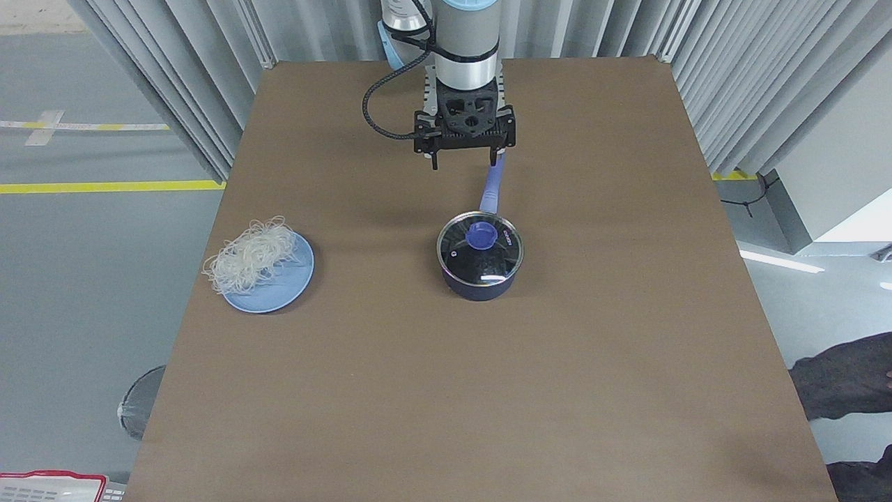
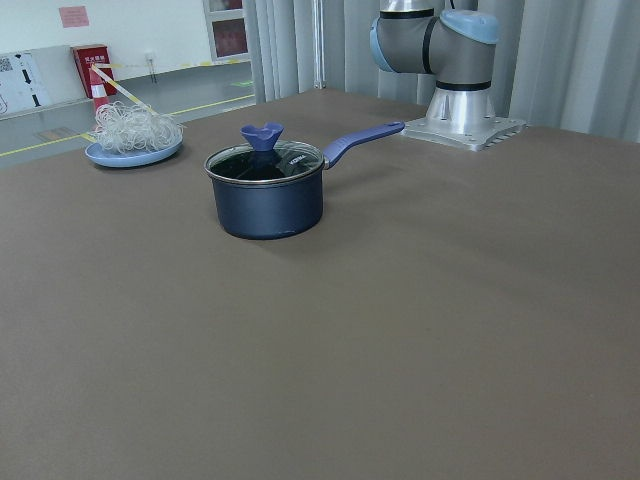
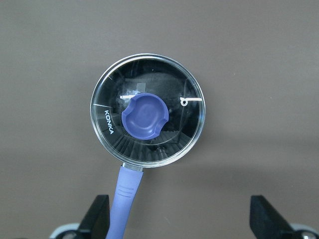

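Observation:
A dark blue saucepan (image 2: pixel 268 205) with a glass lid (image 1: pixel 480 261) and purple knob (image 3: pixel 144 116) stands on the table, its lilac handle (image 3: pixel 124 199) pointing toward the robot's base. My gripper (image 1: pixel 464 157) is held high over the far part of the table, above the handle end. In the wrist view its two fingers (image 3: pixel 264 219) are wide apart, open, with nothing gripped; the pan lies below and between them.
A blue plate (image 1: pixel 288 284) heaped with white noodle-like strands (image 1: pixel 247 255) sits at the left of the brown table. The right side and front of the tabletop are clear.

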